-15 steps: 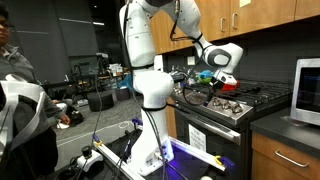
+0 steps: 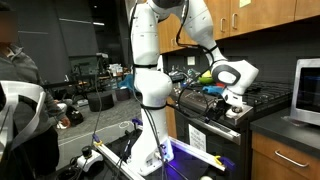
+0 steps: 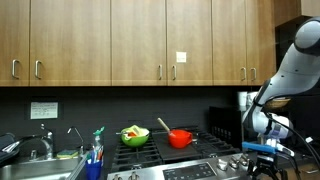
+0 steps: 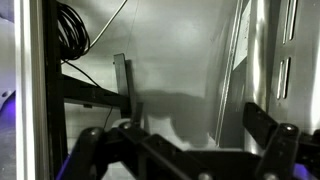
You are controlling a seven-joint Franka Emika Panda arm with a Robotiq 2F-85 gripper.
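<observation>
My gripper (image 2: 212, 112) hangs low in front of the steel oven (image 2: 212, 135), near the level of its handle. In the wrist view the dark fingers of my gripper stand wide apart, with bare floor showing between them. A long shiny bar, the oven handle (image 4: 259, 55), runs down the right side and ends behind the right finger. Whether that finger touches it, I cannot tell. In exterior view 2 the white arm (image 3: 268, 125) reaches down at the far right, and its fingertips are hard to make out.
Above the oven is the hob (image 2: 250, 95). A red pot (image 3: 180, 139) and a green bowl (image 3: 133, 134) stand on the hob. The microwave (image 2: 305, 92) is to the right, over a wooden drawer (image 2: 285, 157). A dark frame (image 4: 80, 92) and coiled cables (image 4: 72, 32) lie left of my gripper.
My arm has come down from above the hob to the front of the oven, its white forearm now bent lower and nearer to the camera.
</observation>
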